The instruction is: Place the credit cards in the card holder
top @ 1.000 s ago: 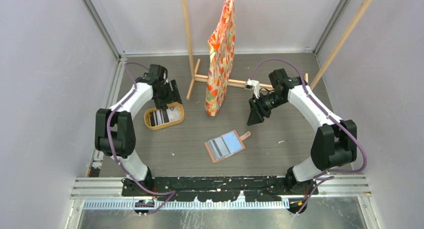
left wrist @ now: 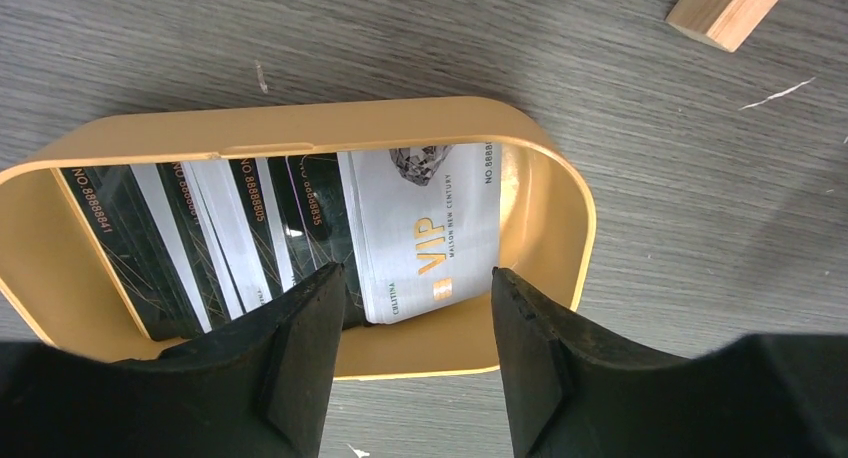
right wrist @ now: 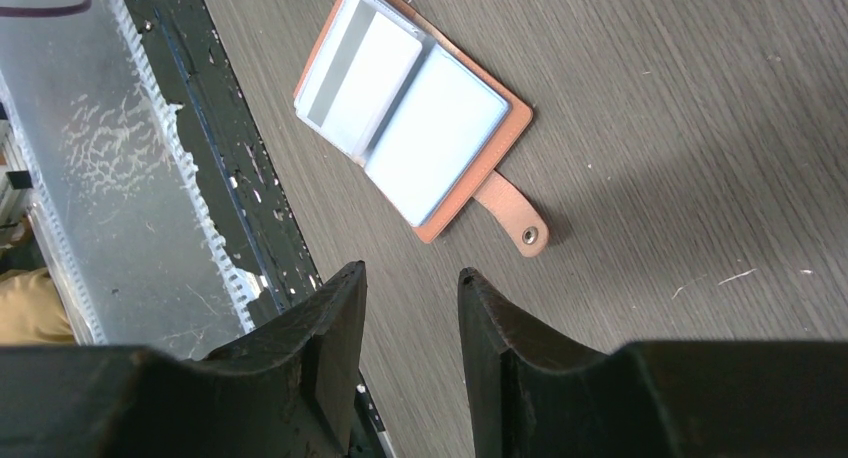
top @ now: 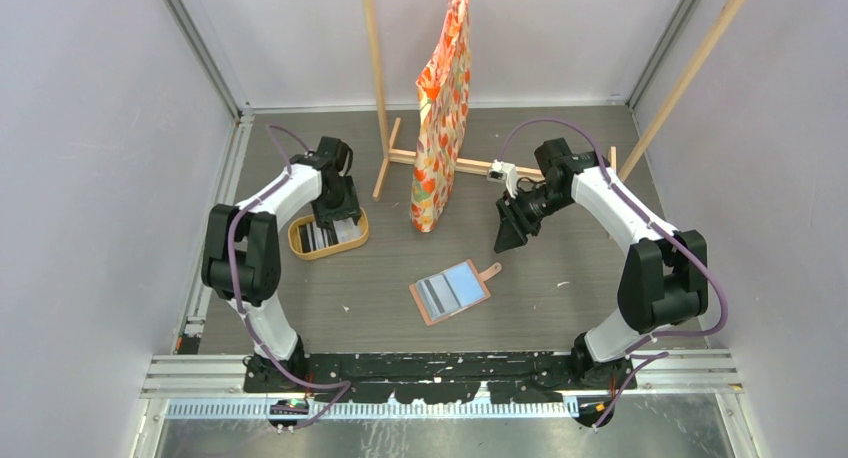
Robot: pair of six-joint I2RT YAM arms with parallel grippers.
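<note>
A tan oval container (left wrist: 535,128) (top: 300,251) holds a row of dark and white cards (left wrist: 250,228), with a white VIP card (left wrist: 420,238) at its right end. My left gripper (top: 335,216) is over the container, part open, its fingers either side of the white card's lower part in the wrist view, holding nothing. The card holder (top: 450,290) (right wrist: 420,128), a tan leather piece with clear sleeves and a snap strap (right wrist: 515,218), lies open at front centre. My right gripper (top: 508,240) hovers beside it, open and empty.
An orange patterned cloth bag (top: 435,148) hangs from a wooden stand (top: 478,166) at the back, between the arms. Bare grey floor (top: 380,288) surrounds the container and holder.
My left gripper has turned and shifted down and slightly right over the container. The right arm is nearly still.
</note>
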